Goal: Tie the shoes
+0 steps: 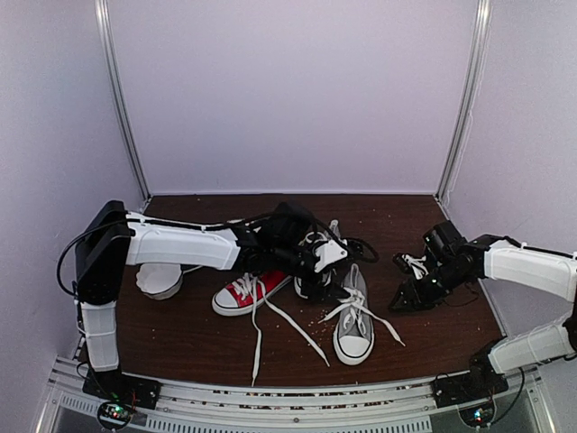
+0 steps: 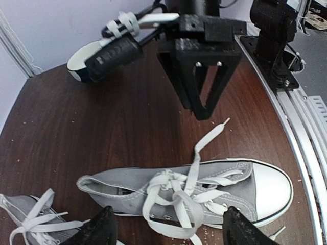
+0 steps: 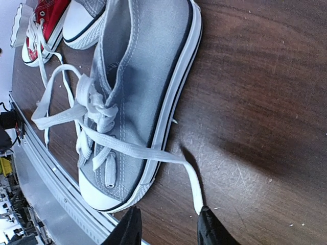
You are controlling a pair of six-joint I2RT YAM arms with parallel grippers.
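Observation:
The front grey shoe (image 1: 353,338) lies toe toward me, a loose knot with loops of white lace (image 2: 173,204) over its eyelets and one lace end trailing right. My left gripper is open above that knot, with nothing held. My right gripper stands apart beside the shoe's toe end, fingers parted, the lace tip lying near its right finger. A second grey shoe (image 2: 41,227) lies behind, partly hidden by my left arm in the top view.
A red shoe (image 1: 233,298) with long loose laces lies to the left, near a white bowl (image 1: 160,280). The table (image 1: 424,352) is bare at front right, and the box walls enclose the sides and back.

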